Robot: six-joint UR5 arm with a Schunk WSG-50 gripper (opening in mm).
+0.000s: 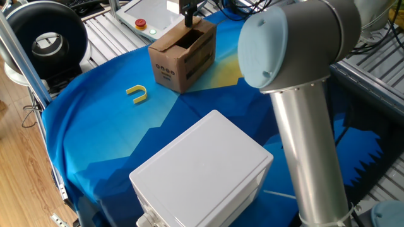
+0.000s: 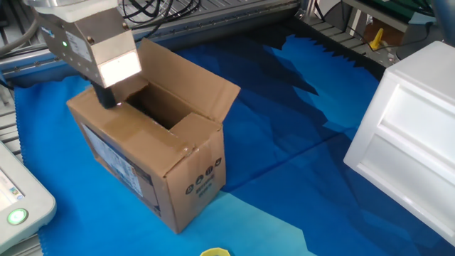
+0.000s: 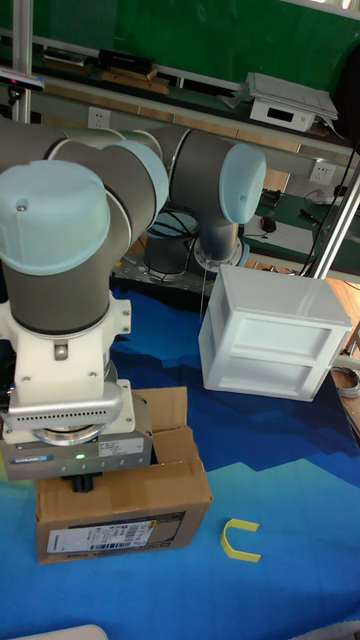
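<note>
An open-topped cardboard box [image 2: 195, 178] stands upright on the blue cloth. Its near long flap [image 2: 138, 135] lies folded down over part of the opening, while the far long flap [image 2: 192, 82] sticks up and outward. Dark gaps show the box's inside, but its contents are hidden. My gripper [image 2: 106, 98] points down at the near flap's outer edge, its black fingertips touching or almost touching the cardboard. In the third exterior view, the gripper's fingers [image 3: 81, 480] appear close together above the labelled side, and nothing shows between them.
A white drawer unit [image 1: 202, 170] stands on the cloth, apart from the box. The yellow U-shaped piece [image 1: 137, 94] lies flat between them, off to one side. A control pendant [image 1: 148, 16] with a red button sits behind the box. Open cloth surrounds the yellow piece.
</note>
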